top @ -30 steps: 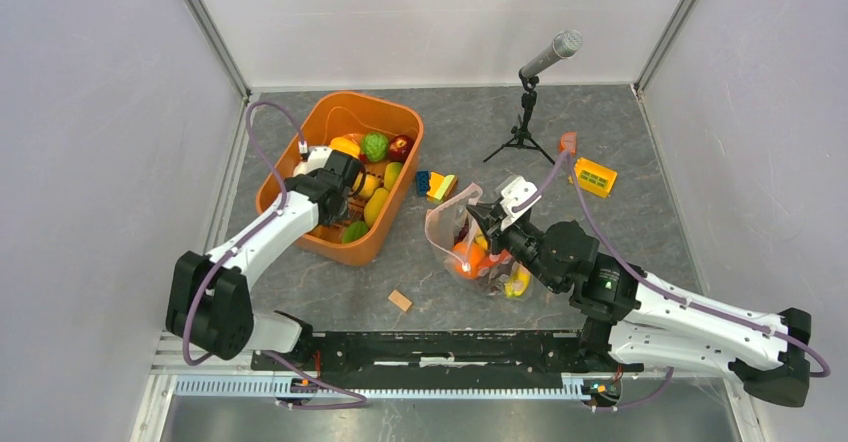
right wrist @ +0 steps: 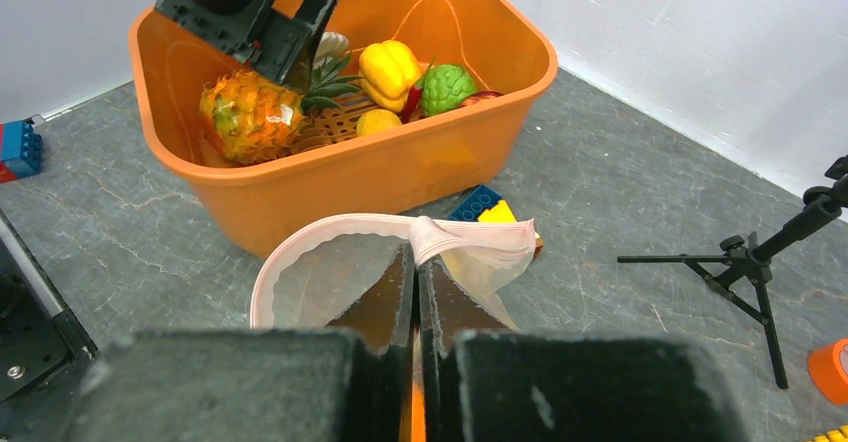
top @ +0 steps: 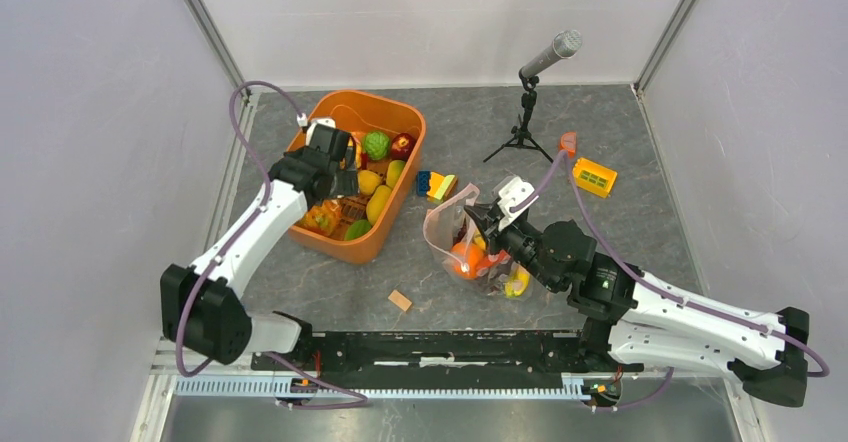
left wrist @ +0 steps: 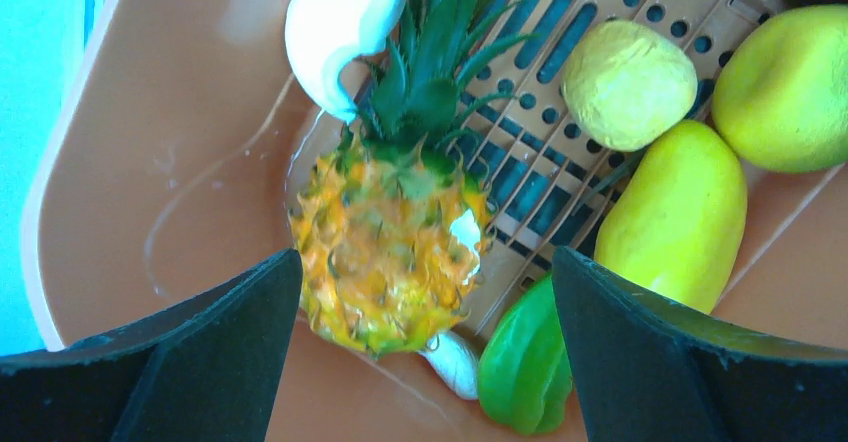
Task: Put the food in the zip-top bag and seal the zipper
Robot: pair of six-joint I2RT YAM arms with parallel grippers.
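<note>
My left gripper is open over the orange bin (top: 386, 233), looking down on a pineapple (left wrist: 385, 242) between and just beyond its fingers, beside a green pepper (left wrist: 520, 362), a mango (left wrist: 670, 222) and other produce. My right gripper is shut at the rim of the clear zip top bag (right wrist: 340, 224), holding its pale zipper edge upright. In the top view the bag stands right of the bin with orange, red and yellow food inside.
Toy blocks (top: 437, 187) lie between bin and bag. A microphone on a tripod (top: 521, 132) stands at the back, a yellow basket (top: 595, 176) at the right. A small wooden piece (top: 400, 299) lies on the clearer front floor.
The left arm has shifted and risen slightly over the bin, uncovering more of the pineapple in the top view. The right arm and bag are nearly unchanged.
</note>
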